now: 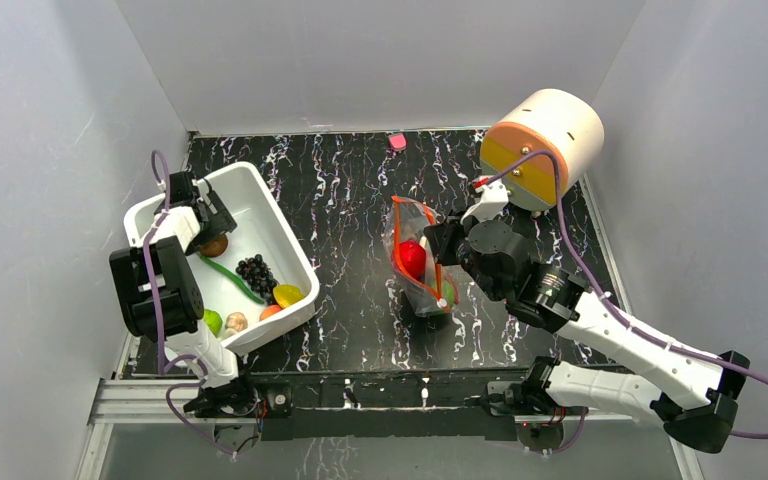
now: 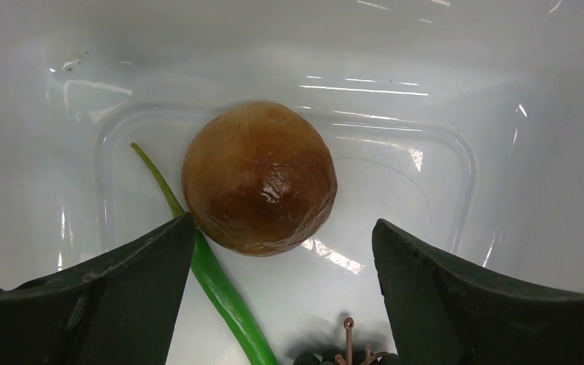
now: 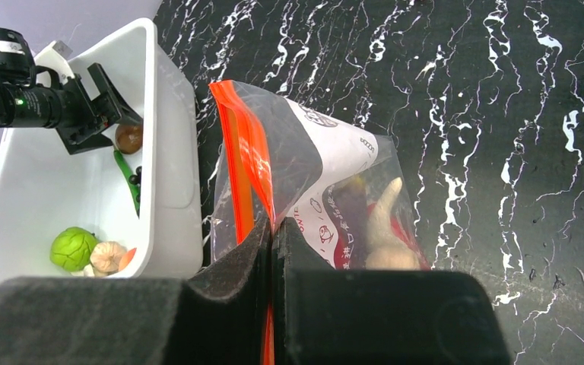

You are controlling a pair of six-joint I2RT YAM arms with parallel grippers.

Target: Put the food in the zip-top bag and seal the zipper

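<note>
Inside the white bin a round brown bun rests on the floor, against the stem end of a green chili pepper. My left gripper hangs over it, open, its fingers apart and neither touching the bun. The clear zip bag stands open on the dark table, its orange zipper rim upright. A red item and a pale, ginger-like piece show inside it. My right gripper is shut on the bag's orange rim edge.
The bin also holds black grapes, a yellow item, an orange one, a garlic-like bulb and a green vegetable. A cream cylinder stands back right. Between bin and bag the table is clear.
</note>
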